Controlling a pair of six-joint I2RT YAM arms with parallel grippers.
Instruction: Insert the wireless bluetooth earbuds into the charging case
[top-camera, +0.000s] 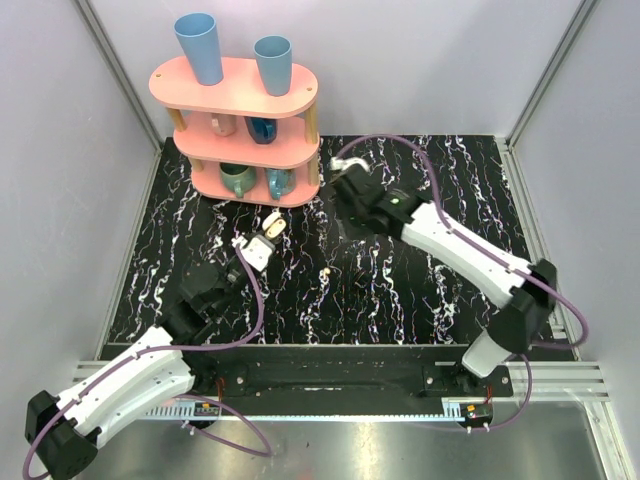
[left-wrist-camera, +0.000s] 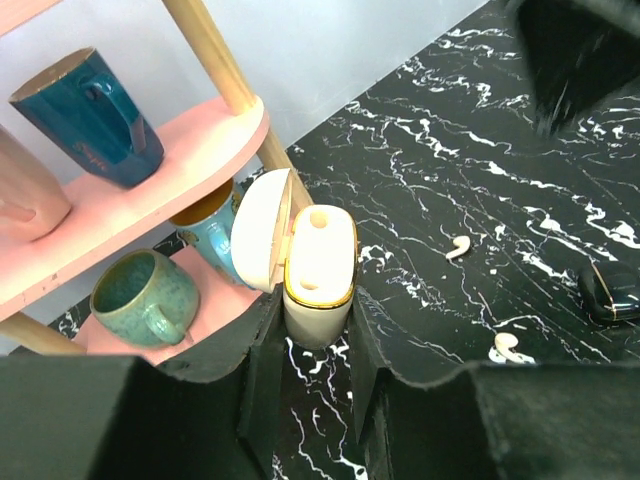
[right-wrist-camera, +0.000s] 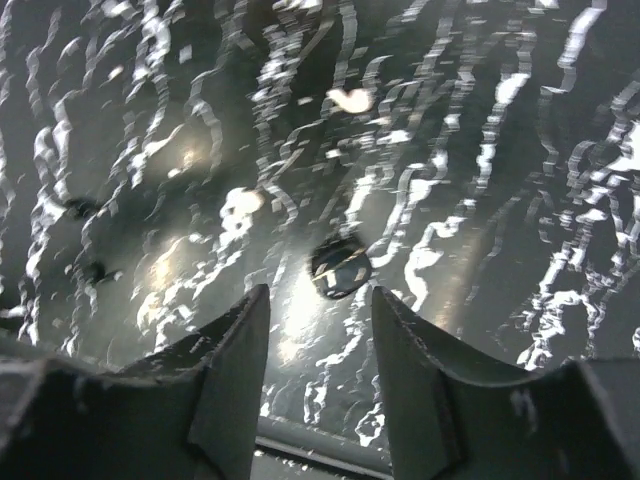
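My left gripper is shut on a white, gold-rimmed charging case (left-wrist-camera: 322, 262), its lid standing open, held upright near the shelf; the top view shows it at the table's left-middle (top-camera: 274, 226). My right gripper, blurred, hangs over the middle of the table, apart from the case, fingers parted. Two white earbuds lie loose on the marble, one (left-wrist-camera: 458, 246) farther back, one (left-wrist-camera: 507, 347) nearer. A small black case (left-wrist-camera: 607, 293) lies beside them.
A pink three-tier shelf (top-camera: 233, 84) with mugs and blue cups stands at the back left. The marble table (top-camera: 455, 180) is mostly clear to the right.
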